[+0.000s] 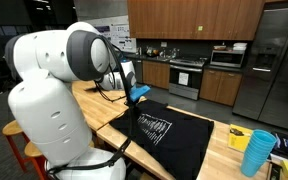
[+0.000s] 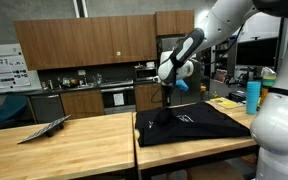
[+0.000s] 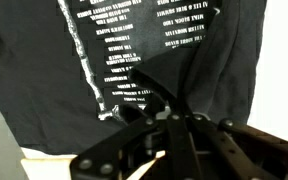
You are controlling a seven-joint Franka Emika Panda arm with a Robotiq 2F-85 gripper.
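A black cloth, which looks like a T-shirt with white printed text [image 3: 134, 45], lies spread on the wooden table. In the wrist view a fold of the black cloth [image 3: 199, 75] rises to my gripper, which is shut on it. The exterior view 2 shows the cloth [image 2: 199, 125] drawn up into a peak below the gripper [image 2: 167, 102], with the rest flat on the table. From the other side, the cloth [image 1: 179, 140] covers the middle of the table, and a lifted part hangs at the gripper [image 1: 134, 108]. The fingertips are partly hidden by the fabric.
A stack of blue cups [image 1: 256, 153] stands on the table's right side, near a yellow item [image 1: 240, 137]. Bare table [image 2: 69, 150] is free beside the cloth. Stools [image 1: 14, 130] stand off the table's left edge.
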